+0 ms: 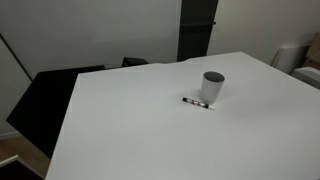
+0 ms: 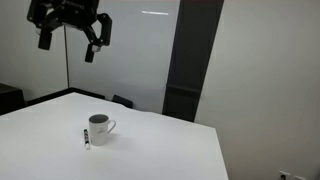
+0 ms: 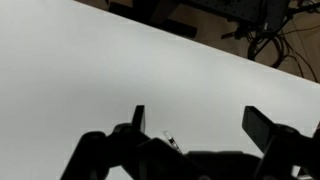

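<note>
A grey-white mug (image 1: 211, 90) stands upright on the white table, its handle showing in exterior view 2. Close beside it lies a marker (image 1: 197, 103), white with dark and red parts. My gripper (image 2: 68, 47) hangs high above the table, open, with nothing between its fingers. In the wrist view the gripper spreads its two black fingers over the tabletop; a piece of the marker (image 3: 172, 140) shows between them, far below. The mug cannot be made out there, with the gripper body covering the lower part of the view.
The white table (image 1: 130, 120) is otherwise bare, with wide free room around the mug. Dark furniture (image 1: 50, 105) adjoins its left side in exterior view 1. Cables (image 3: 268, 45) lie beyond the table edge in the wrist view.
</note>
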